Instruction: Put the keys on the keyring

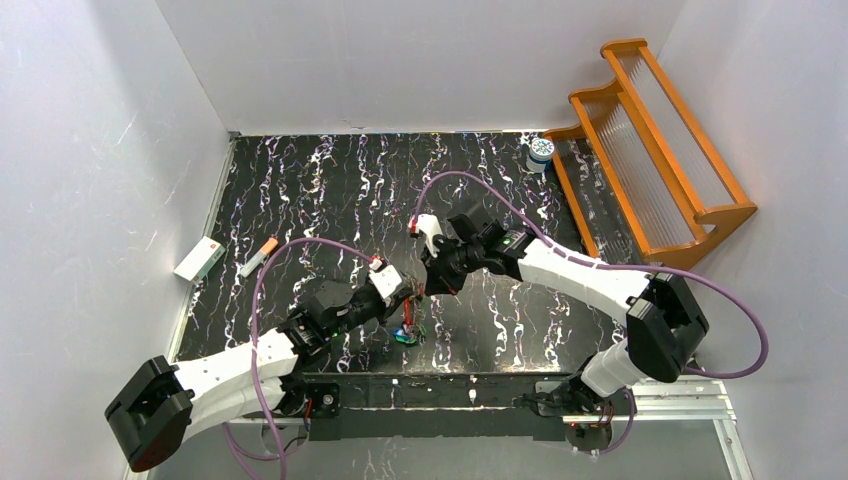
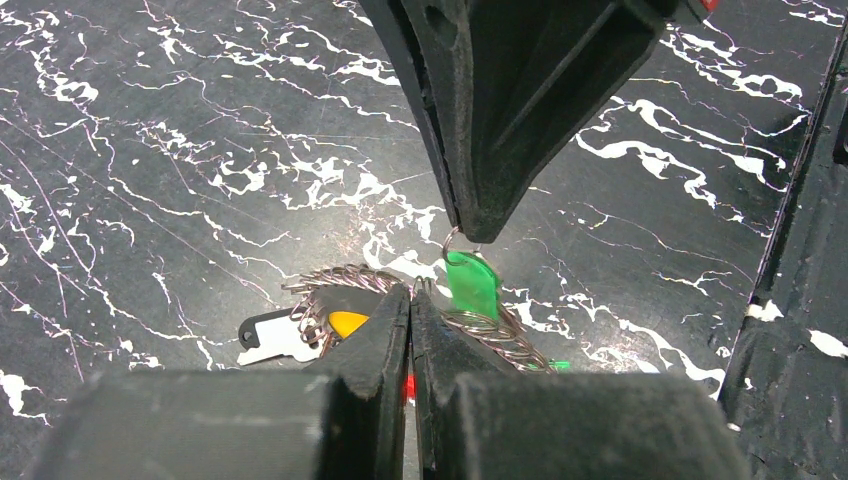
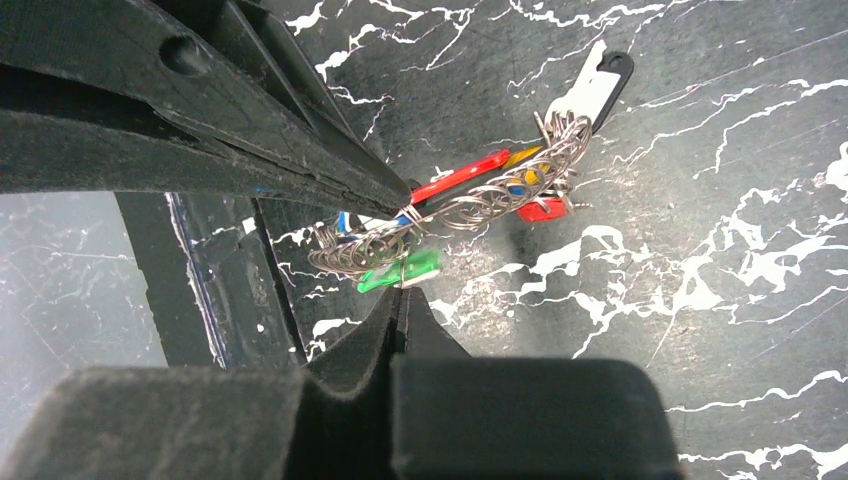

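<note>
A silver coiled wire keyring [image 2: 345,275] carries several tags, among them a red one [image 3: 541,209] and a black-and-white one [image 2: 277,338]. My left gripper is shut on the coil's wire, with the tags hanging below and to both sides. Close by, my right gripper is shut on the thin metal loop of a green key tag [image 2: 472,285], seen in the left wrist view under its fingertips. The green tag hangs right against the coil; whether its loop is threaded onto the wire cannot be told. In the top view the arms largely hide the keys.
An orange-and-white marker [image 1: 259,257] and a white box [image 1: 199,259] lie at the left. A wooden rack [image 1: 655,150] stands at the right with a small white tub [image 1: 540,154] beside it. The back of the dark marbled table is clear.
</note>
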